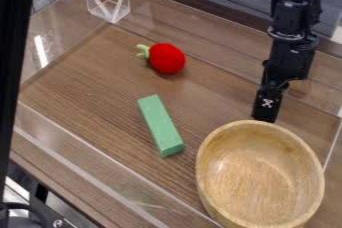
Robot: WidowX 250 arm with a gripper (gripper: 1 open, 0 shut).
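Observation:
My black gripper (283, 86) reaches down from the top right, low over the wooden table just behind a large tan bowl (259, 174); it is open, with no object seen between its fingers. A red strawberry-like toy (164, 58) with a green stem lies left of it. A green block (160, 124) lies left of the bowl.
A clear wire-like rack or holder (108, 4) stands at the back left. The wooden table (87, 102) is bare across the near left, with its edge along the left side.

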